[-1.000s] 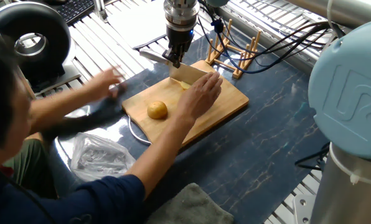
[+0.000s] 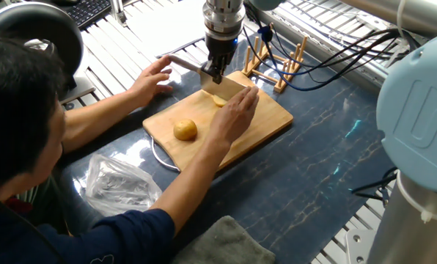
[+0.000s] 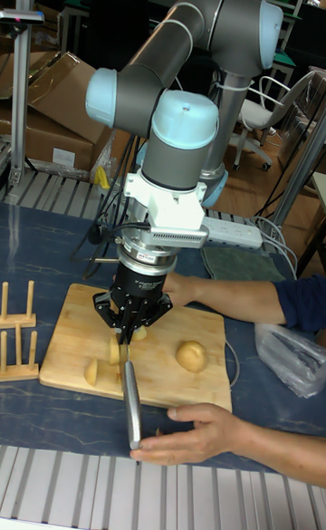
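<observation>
A kitchen knife stands over the wooden cutting board [image 2: 266,117], its broad blade [image 2: 229,87] edge-down across a potato piece [image 2: 218,100]. My gripper [image 2: 215,76] is shut on the knife near where blade and handle meet. In the other exterior view, the knife's metal handle [image 3: 133,404] points toward the camera from beneath my gripper [image 3: 124,339]. A whole potato [image 2: 185,130] rests on the board, clear of the blade. Cut potato pieces [image 3: 91,371] lie around the blade; the gripper partly hides them.
A person's one hand [image 2: 237,116] is at the blade's far end, the other hand [image 2: 151,82] beside the handle. A wooden peg rack [image 2: 278,84] stands behind the board. A plastic bag [image 2: 116,183] and grey cloth [image 2: 226,243] lie nearer the person.
My gripper and wrist have shifted slightly to the right, and the knife's handle has tilted a little. The person's hand has come up to the handle; the whole potato has stayed put.
</observation>
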